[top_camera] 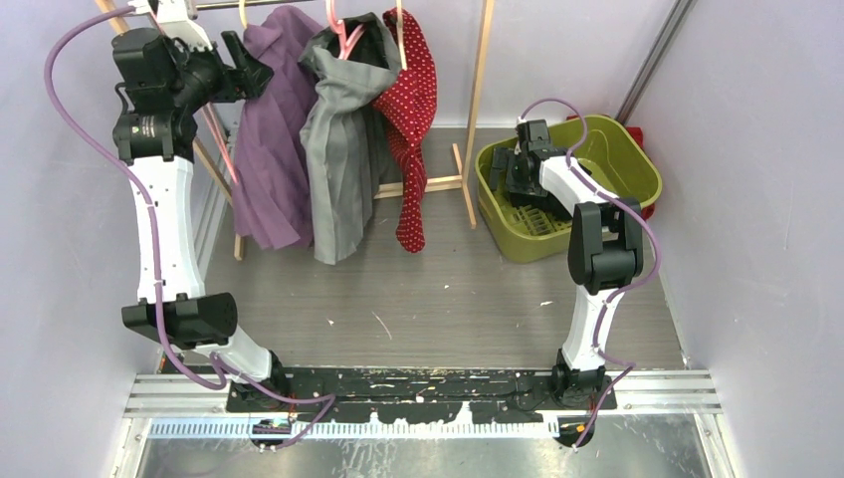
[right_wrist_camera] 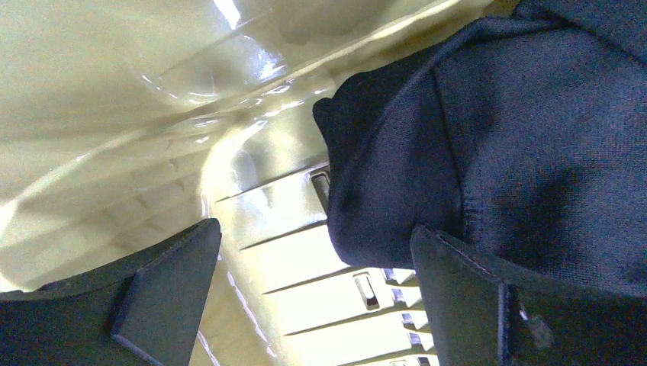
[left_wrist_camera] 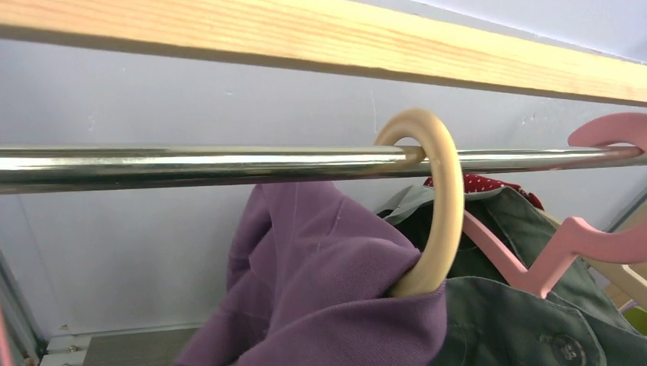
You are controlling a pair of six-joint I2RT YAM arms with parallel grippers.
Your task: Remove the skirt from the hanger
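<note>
From the rail, a purple skirt (top_camera: 274, 149) hangs on a cream hanger (left_wrist_camera: 442, 206). Beside it, a grey skirt (top_camera: 343, 179) hangs on a pink hanger (top_camera: 346, 38). In the top view, my left gripper (top_camera: 249, 70) is open by the purple skirt's upper left edge; its fingers are out of sight in the left wrist view. My right gripper is open inside the green basket (top_camera: 523, 249), with the bare slatted floor in the gap. Dark navy cloth (right_wrist_camera: 526, 152) lies in the basket by its right finger (right_wrist_camera: 465, 297).
A metal rail (left_wrist_camera: 191, 166) and a wooden bar (left_wrist_camera: 305, 34) cross in front of the left wrist camera. A red dotted garment (top_camera: 410, 119) hangs right of the grey skirt. An empty pink hanger (top_camera: 217, 139) is partly hidden behind the left arm. The floor (top_camera: 418, 309) in front is clear.
</note>
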